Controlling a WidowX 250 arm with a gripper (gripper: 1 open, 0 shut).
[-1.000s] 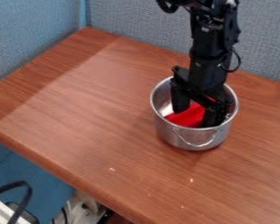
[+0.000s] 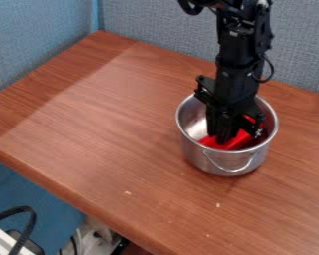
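Note:
A steel pot [image 2: 213, 159] with a wire handle stands on the wooden table at the right of the camera view. A red object [image 2: 231, 141] lies inside it. My black gripper [image 2: 221, 127] reaches down into the pot over the red object, its tips low inside. Whether anything is between the fingers is hidden.
The wooden table [image 2: 96, 110] is clear to the left of the pot. Blue padded walls stand at the back and left. Cables and white items sit below the table's front left edge.
Since a second ago my gripper has shifted left within the pot, and more of the red object shows on the right.

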